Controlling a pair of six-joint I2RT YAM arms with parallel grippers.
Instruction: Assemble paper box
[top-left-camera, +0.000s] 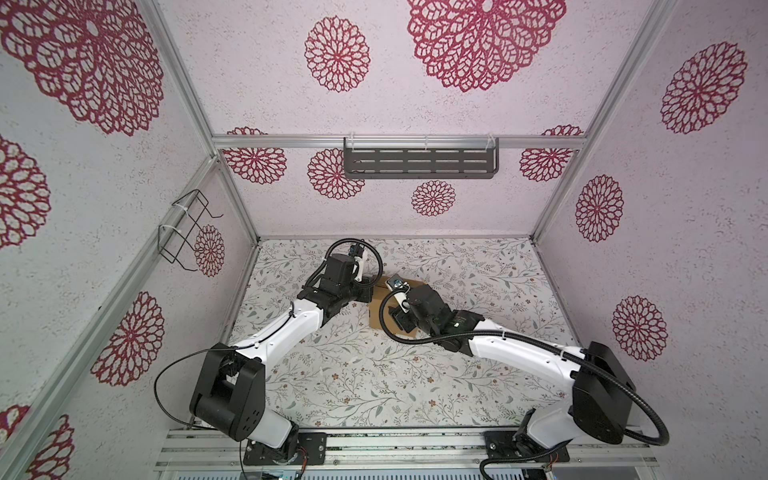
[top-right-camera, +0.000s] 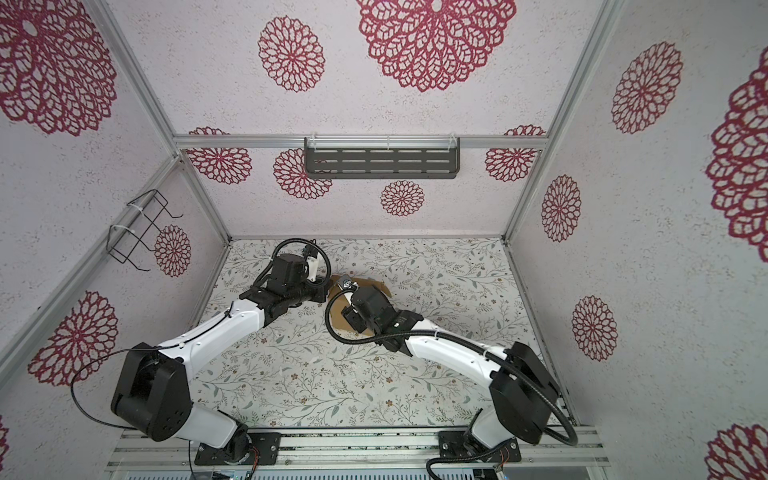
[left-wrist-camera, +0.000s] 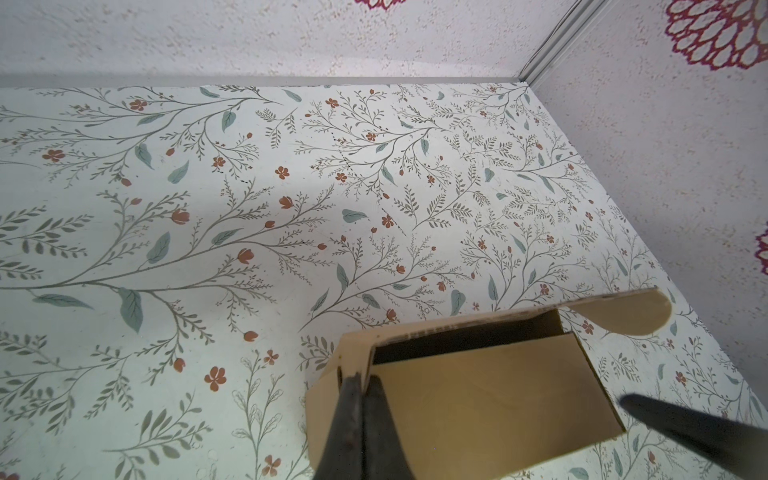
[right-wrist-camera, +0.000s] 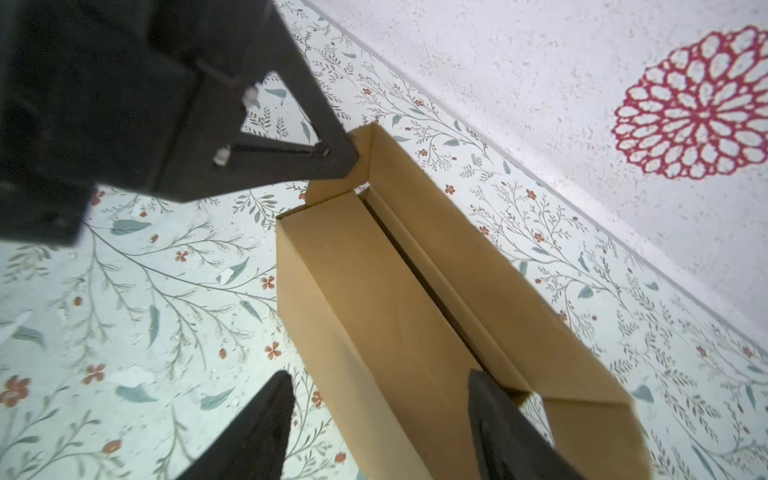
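Note:
The brown cardboard box (top-left-camera: 379, 315) sits at mid-table between both arms. Its lid (left-wrist-camera: 472, 322) stands raised along the far side, above a dark slot and a broad flat panel (left-wrist-camera: 488, 392). A rounded tab (left-wrist-camera: 632, 310) sticks out at the lid's right end. My left gripper is shut at the lid's left corner, against the cardboard there; whether a thin edge is pinched is unclear. Over the box's near part, my right gripper has its fingers (right-wrist-camera: 268, 416) spread apart, and no cardboard appears gripped between them.
The floral tabletop (top-left-camera: 320, 384) is clear around the box. A dark grey rack (top-left-camera: 421, 164) hangs on the back wall, and a wire holder (top-left-camera: 185, 228) on the left wall. Both grippers crowd close together over the box.

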